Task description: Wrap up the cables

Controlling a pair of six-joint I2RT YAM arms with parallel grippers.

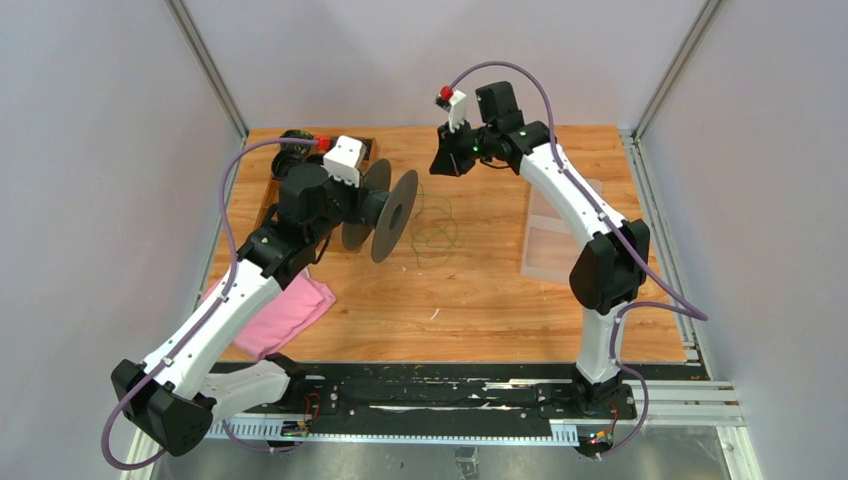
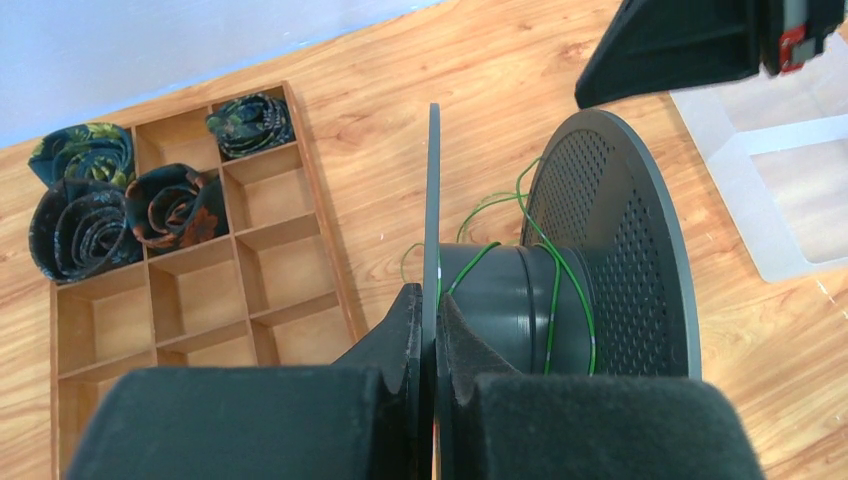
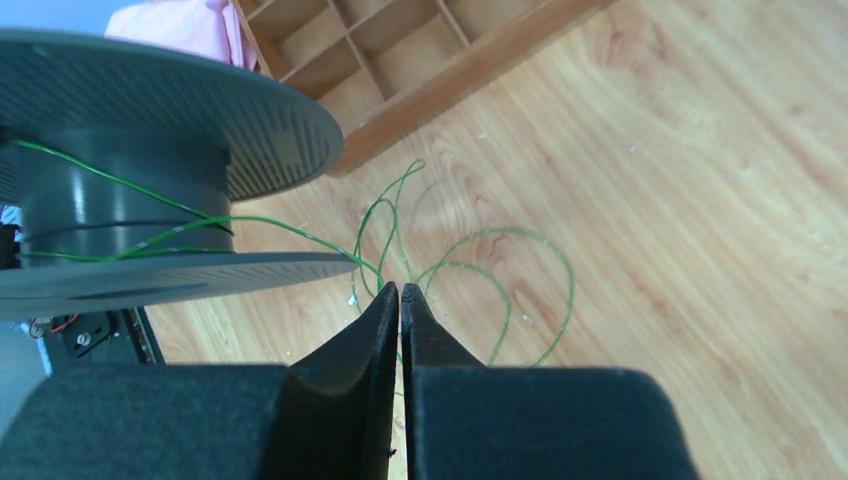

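Note:
A dark grey spool (image 1: 395, 216) with two perforated discs is held above the table by my left gripper, which is shut on the near disc, seen edge-on in the left wrist view. Green cable (image 2: 556, 262) loops loosely round the spool's drum and over the far disc's side. The cable's loose part (image 3: 562, 262) lies in curls on the table, best seen in the right wrist view. My right gripper (image 1: 441, 173) is to the right of the spool, apart from it and shut. Cable passes behind its fingertips in the right wrist view; none shows between them.
A wooden compartment box (image 2: 318, 205) with several rolled dark cloths stands at the back left. Near the left edge lies a pink cloth (image 1: 288, 315). A clear plastic tray (image 1: 548, 250) is under the right arm. The table's middle front is mostly clear.

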